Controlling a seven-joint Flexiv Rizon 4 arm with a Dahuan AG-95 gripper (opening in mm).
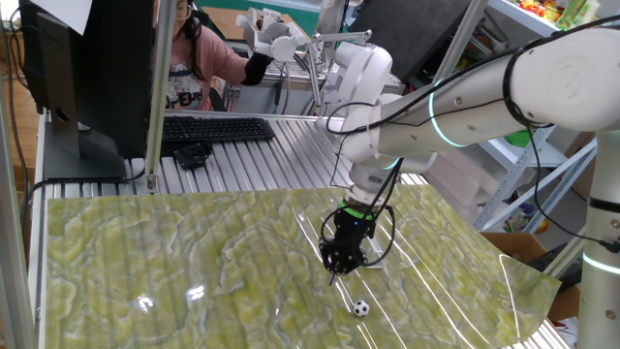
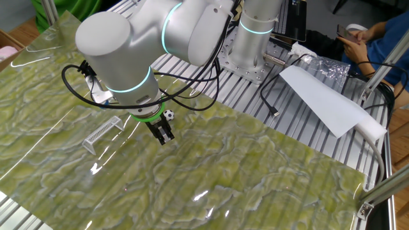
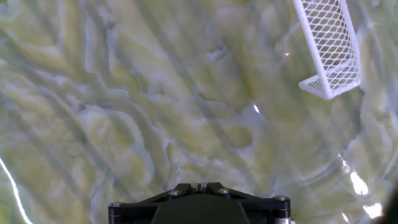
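A small black-and-white soccer ball (image 1: 361, 308) rests on the green marbled sheet, apart from my gripper (image 1: 336, 273). In exterior view 2 the ball (image 2: 169, 115) shows just past my gripper (image 2: 166, 138), on the side toward the robot base. The ball is out of the wrist view. A white mesh goal (image 3: 333, 46) stands upper right in the wrist view; the same goal (image 2: 102, 134) lies left of my gripper in exterior view 2. My gripper points down above the sheet. Its fingertips are together, with nothing visible between them.
The glossy marbled sheet (image 1: 165, 262) is wide and mostly bare. A keyboard (image 1: 218, 129) and monitor (image 1: 97, 87) stand beyond its far edge. White paper (image 2: 319, 99) and a loose cable (image 2: 275, 114) lie near the robot base (image 2: 246, 61). People sit at the surroundings' edges.
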